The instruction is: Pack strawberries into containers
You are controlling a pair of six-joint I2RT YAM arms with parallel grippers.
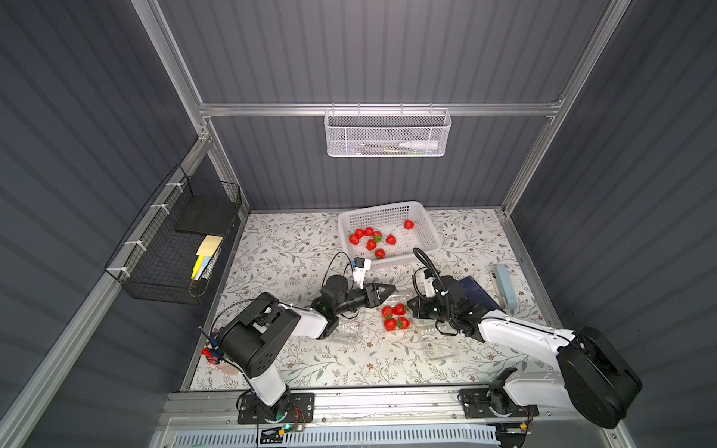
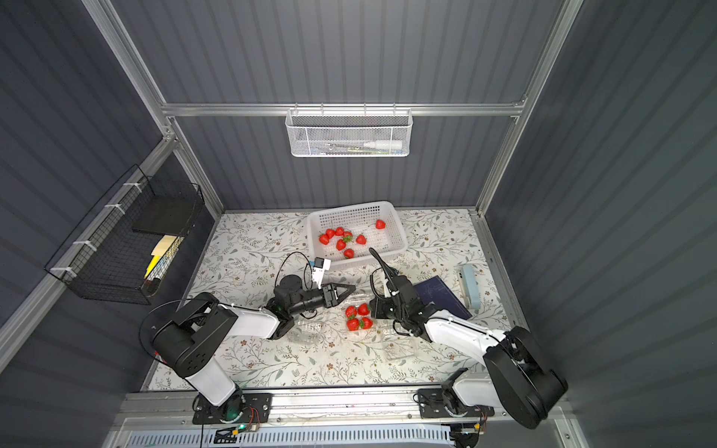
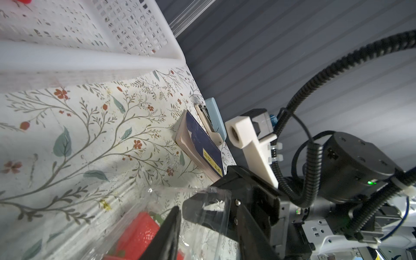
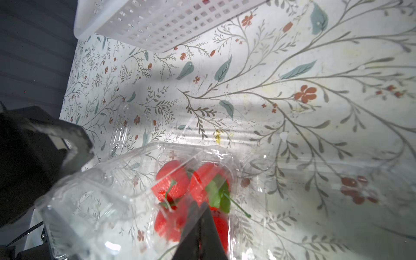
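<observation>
Several red strawberries (image 1: 396, 317) lie in a clear plastic container (image 4: 108, 190) at the middle of the table. Its transparent lid stands partly raised in the right wrist view. My left gripper (image 1: 390, 292) is at the container's far side; in the left wrist view its fingers (image 3: 171, 231) are apart, with clear plastic showing behind and between them. At the container's right, my right gripper is shut, its fingertips together over the strawberries' near edge. Whether thin plastic sits between them cannot be made out. More strawberries (image 1: 371, 244) lie in the white basket (image 1: 429, 250).
A clear container (image 1: 343, 333) lies left of the strawberries, and clear plastic (image 1: 437, 349) lies to the right. A dark blue box (image 2: 440, 296) and a light blue stapler-like object (image 2: 469, 287) are at the right. A pen cup stands at the table's front left.
</observation>
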